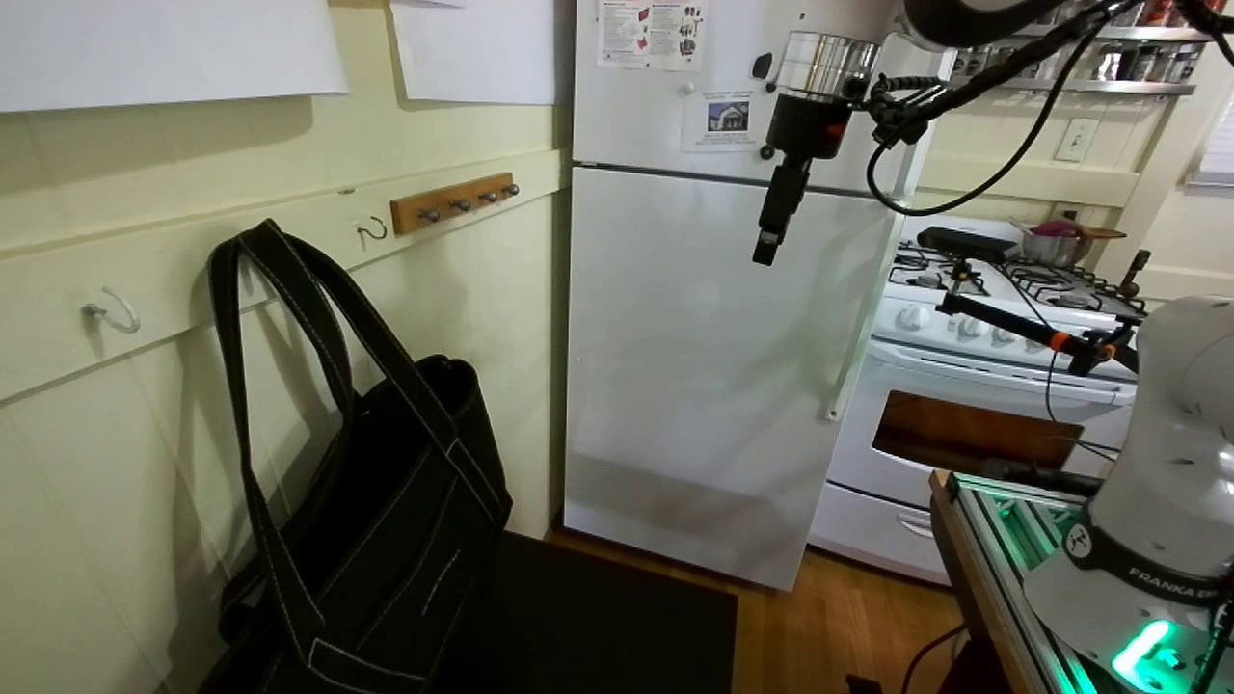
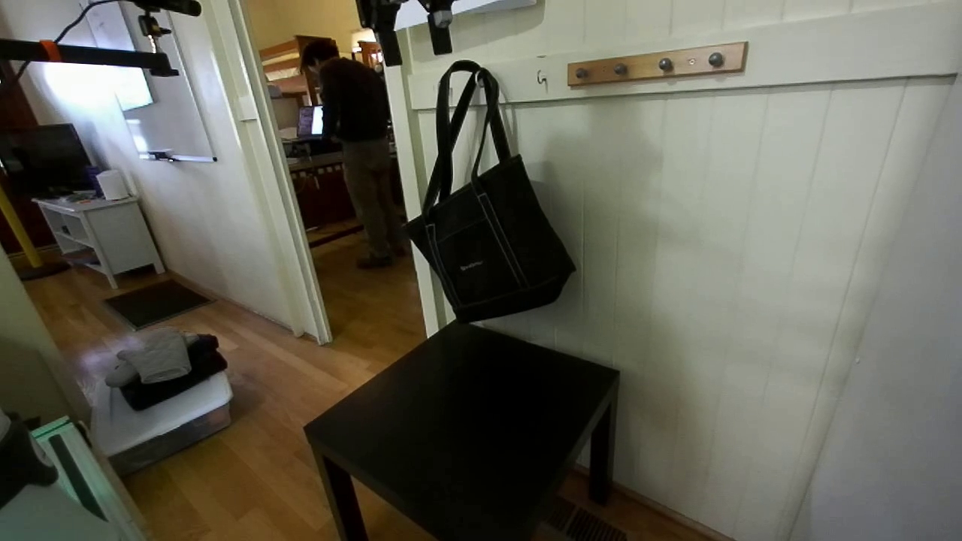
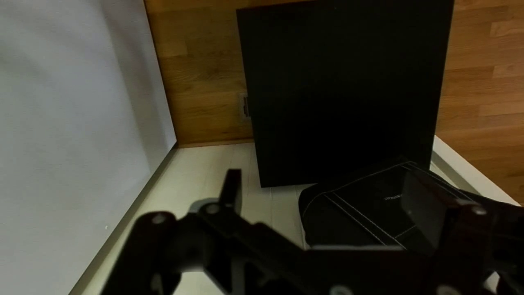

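Observation:
A black tote bag with white stitching (image 1: 405,544) hangs by its long handles on the wall rail at the left. In the second exterior view the same bag (image 2: 500,243) tilts above the black table. My gripper (image 1: 765,249) is in the air in front of the fridge, well apart from the bag. Its two fingers show at the top edge of the second exterior view, spread with nothing between them. In the wrist view the gripper is open, and the bag (image 3: 353,201) appears beyond it, partly covered by one finger.
The low black table (image 2: 460,406) stands under the bag. A wooden peg rack (image 2: 656,64) and a free hook (image 2: 542,77) are on the rail. The white fridge (image 1: 706,370) and stove (image 1: 972,382) bound the far side. A person (image 2: 356,144) stands in the other room.

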